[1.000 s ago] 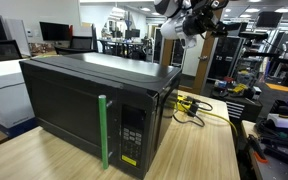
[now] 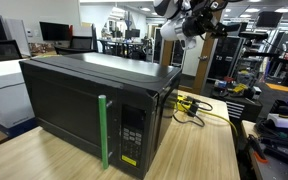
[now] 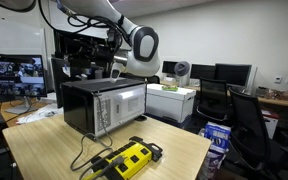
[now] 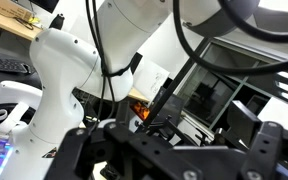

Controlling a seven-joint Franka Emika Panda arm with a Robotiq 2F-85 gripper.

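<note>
A black microwave sits on the wooden table, its door seemingly closed. A green strip runs upright on its front, beside the control panel. From the other side, exterior view 2 shows the microwave with a silvery side panel. The white arm is raised behind and above the microwave, apart from it. Along the bottom of the wrist view, my gripper is open, and no held object shows between its dark fingers. The wrist view is filled mostly by the arm's own white links.
A yellow device with a cable lies on the table beside the microwave. Bare tabletop shows at the right front. A blue box and office chairs stand beyond the table.
</note>
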